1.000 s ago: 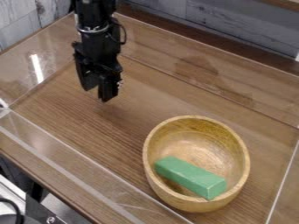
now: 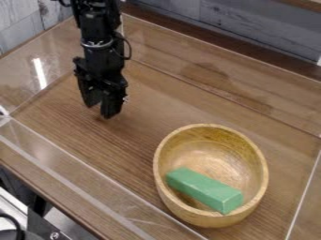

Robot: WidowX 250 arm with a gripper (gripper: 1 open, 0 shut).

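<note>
The black robot arm reaches down from the top left, and its gripper (image 2: 100, 101) is low over the bare wooden surface on the left side. Its fingers are dark and small, so I cannot tell whether they are open or shut. At the lower right a yellow bowl (image 2: 236, 141) holds a green block (image 2: 204, 187).
The wooden table (image 2: 175, 75) is clear across the middle and back. Raised edges run along its far side and left side. Dark cables lie beyond the table at the lower left.
The gripper has shifted slightly left and down across the surface. The bowl and green block have not moved.
</note>
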